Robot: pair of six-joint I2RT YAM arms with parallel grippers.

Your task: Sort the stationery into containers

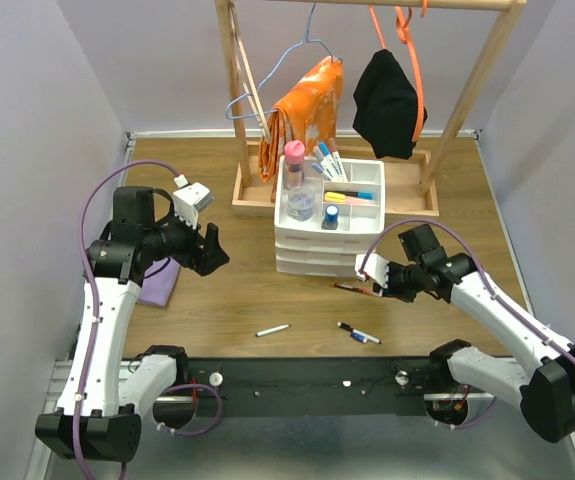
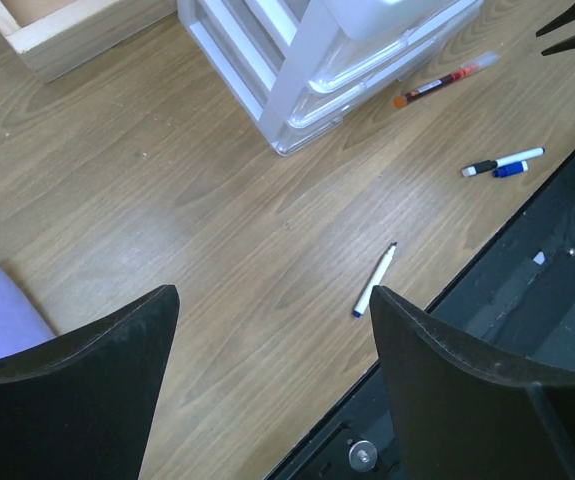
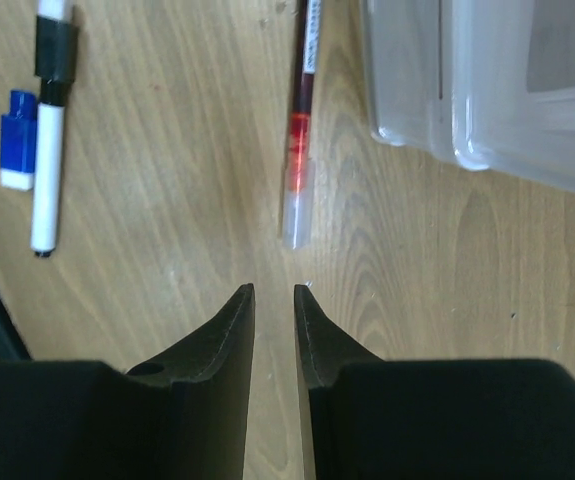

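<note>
A red-and-black pen (image 3: 300, 140) with a clear cap lies on the wooden floor beside the white drawer organizer (image 1: 319, 258). My right gripper is part open just short of its capped end, nothing between the fingers. A white marker with a black cap (image 1: 359, 332) and a loose blue marker (image 3: 19, 140) cap lie side by side nearer the front edge. Another white marker (image 2: 376, 279) lies alone to their left. My left gripper hangs open and empty left of the organizer. Several pens and markers (image 1: 329, 160) stand or lie in the organizer's top compartments.
A clear bottle with a pink cap (image 1: 295, 165) and a blue-capped ink bottle (image 1: 330, 216) occupy the organizer top. Behind is a wooden rack (image 1: 253, 208) with hanging clothes. A purple cloth (image 1: 160, 284) lies at left. The floor before the organizer is mostly clear.
</note>
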